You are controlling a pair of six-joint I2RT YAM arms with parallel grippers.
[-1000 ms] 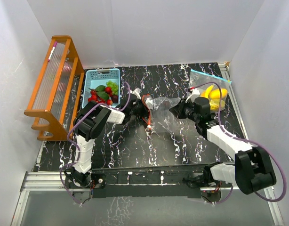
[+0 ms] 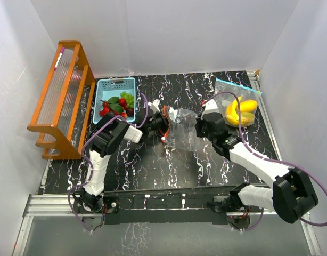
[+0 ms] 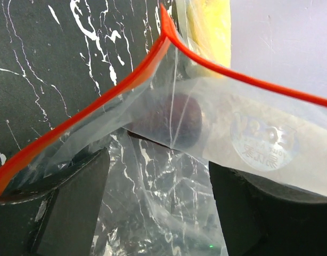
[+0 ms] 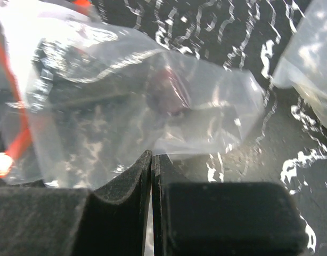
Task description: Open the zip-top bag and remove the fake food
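A clear bag (image 2: 184,130) with an orange zip edge (image 3: 94,108) stands at mid-table, its mouth parted toward my left arm. Inside it a dark red food piece (image 3: 179,120) shows through the plastic, its exact kind unclear. My left gripper is open at the mouth, its fingers spread between the two orange edges and apart from the red piece. On the bag's other side, my right gripper is shut on a fold of the clear plastic. In the right wrist view the red piece (image 4: 168,90) appears beyond the fingertips.
A light blue basket (image 2: 97,113) of fake fruit and vegetables stands at the back left, beside a wooden rack (image 2: 62,101). At the back right lies a blue-topped clear bag (image 2: 227,88) holding yellow bananas (image 2: 241,112). The table's front middle is clear.
The right gripper has shifted left and slightly forward while holding the plastic, and the bag has slackened toward the left arm.
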